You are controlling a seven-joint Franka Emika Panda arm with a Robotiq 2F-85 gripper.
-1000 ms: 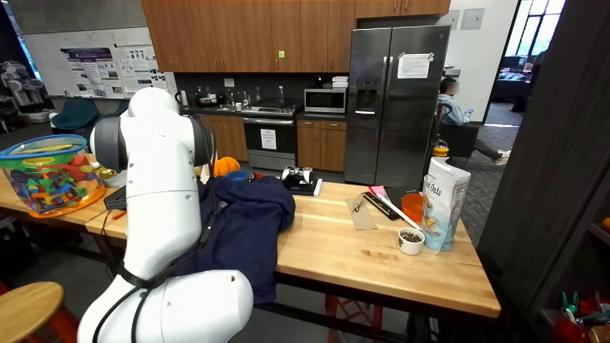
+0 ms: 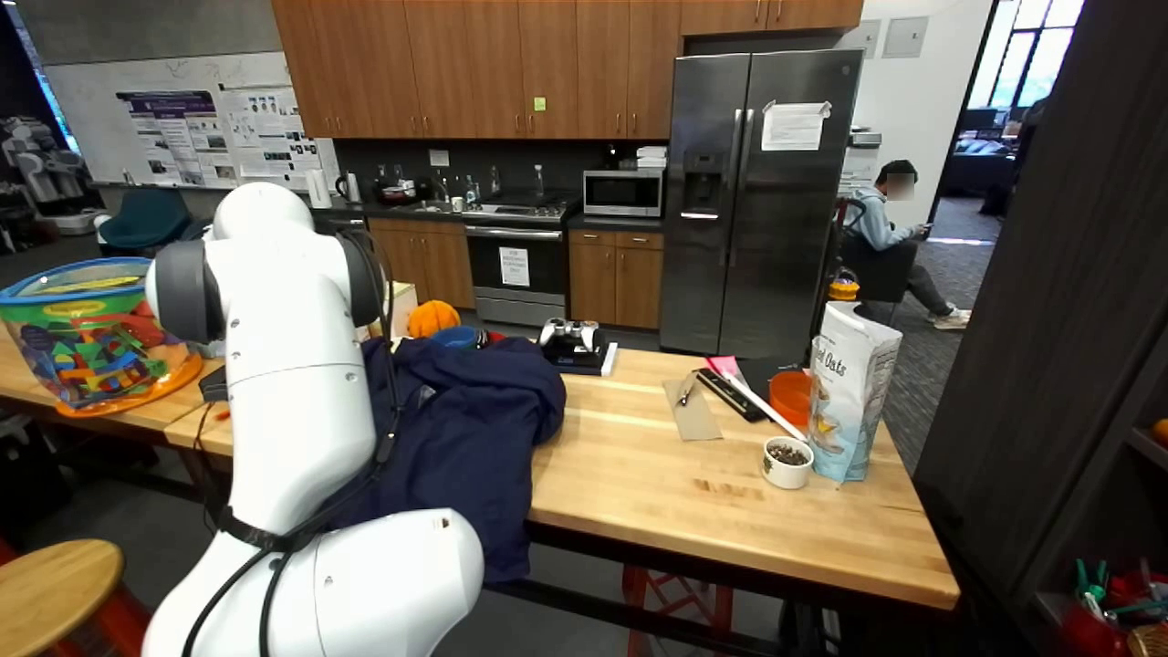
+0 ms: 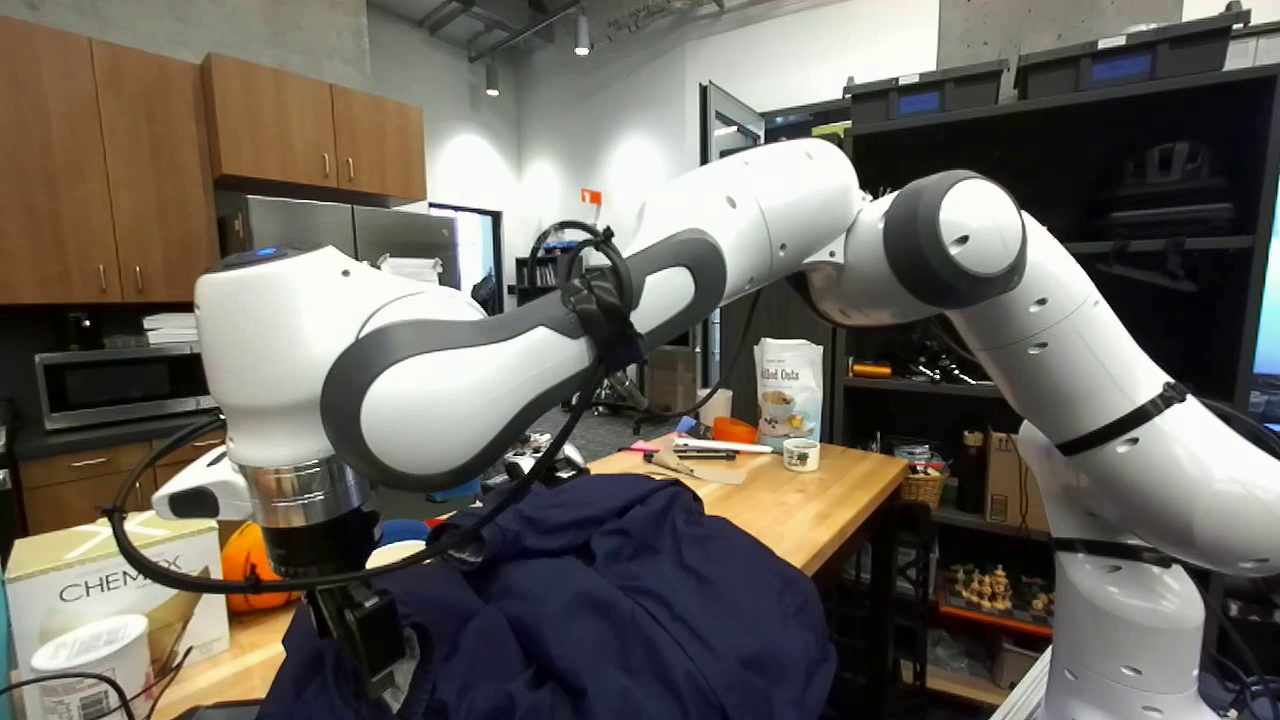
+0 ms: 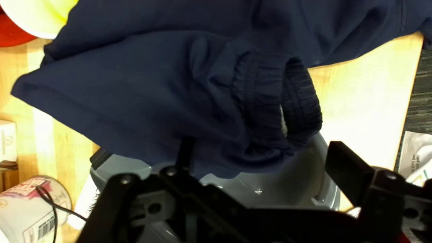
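A dark navy garment lies bunched on the wooden table, and one sleeve-like end has a gathered elastic cuff whose mouth gapes to the right in the wrist view. Part of this end overlaps a shiny grey object; what that object is, I cannot tell. My gripper is open, its two black fingers far apart on either side of the cuff end as seen from the wrist. In exterior view 2 the gripper points down at the left side of the garment. Exterior view 1 has the gripper hidden behind the arm.
A Chemex box, a white canister and an orange pumpkin stand near the gripper. Farther off are a game controller stand, a small white cup and an oats bag. The table's front middle is bare.
In exterior view 1 the arm has swung a little to the left and its upper joint sits slightly lower. The visible part of the garment looks unchanged. A seated person in the background has shifted.
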